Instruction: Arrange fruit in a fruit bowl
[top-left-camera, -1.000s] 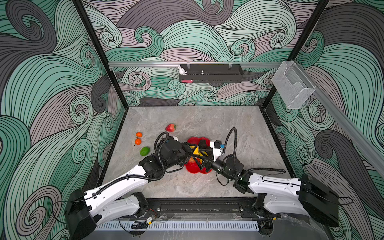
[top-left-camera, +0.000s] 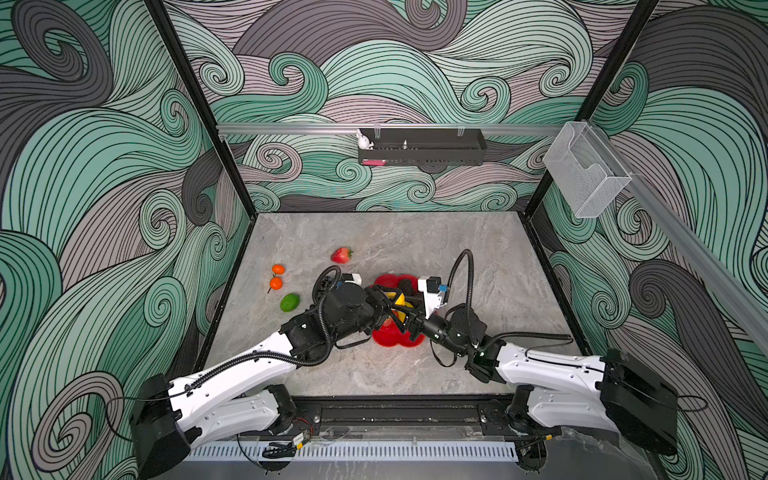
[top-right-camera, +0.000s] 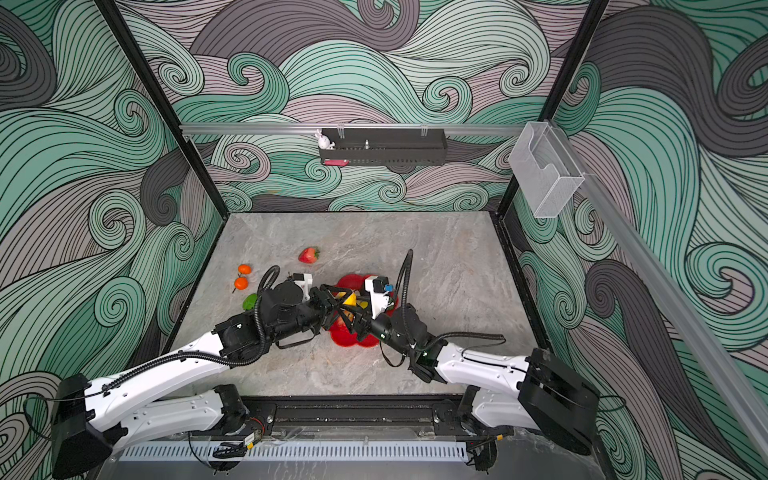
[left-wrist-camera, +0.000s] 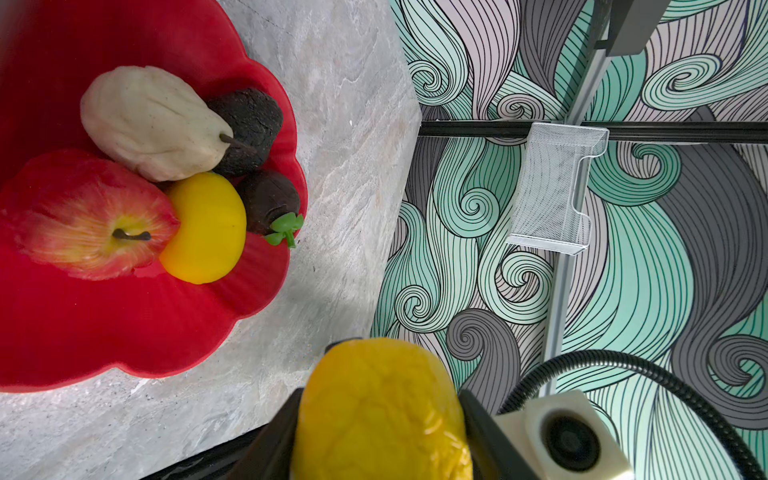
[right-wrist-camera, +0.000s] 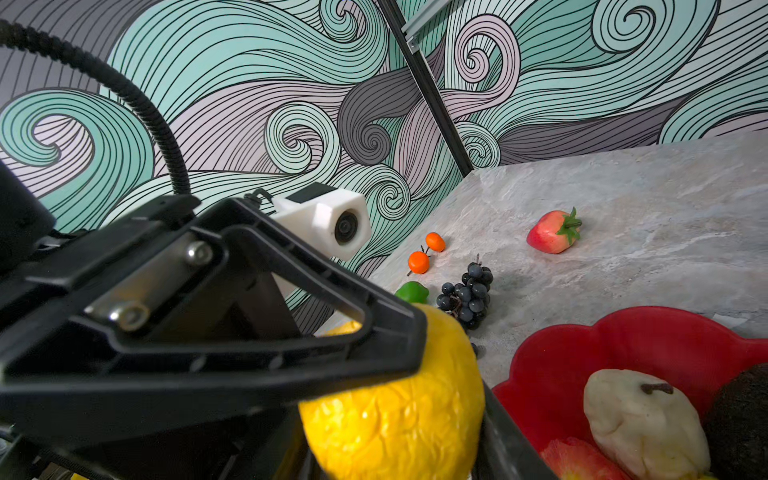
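A yellow wrinkled fruit (left-wrist-camera: 380, 408) (right-wrist-camera: 392, 416) is between my left gripper (top-left-camera: 388, 297) and right gripper (top-left-camera: 400, 312), which meet over the red bowl (left-wrist-camera: 160, 336); both seem to touch it, though which holds it is unclear. In the bowl lie a pale pear (left-wrist-camera: 152, 120), an apple (left-wrist-camera: 96, 208), a yellow fruit (left-wrist-camera: 200, 228), a dark rough fruit (left-wrist-camera: 248, 116) and a dark fruit with green leaves (left-wrist-camera: 264, 196).
On the grey table's left lie a strawberry (top-left-camera: 341, 255), small orange fruits (top-left-camera: 276, 283), a lime (top-left-camera: 289, 302) and dark grapes (right-wrist-camera: 468, 296). The back and right of the table are clear.
Both arms have shifted very slightly over the bowl; the yellow fruit stays between the grippers.
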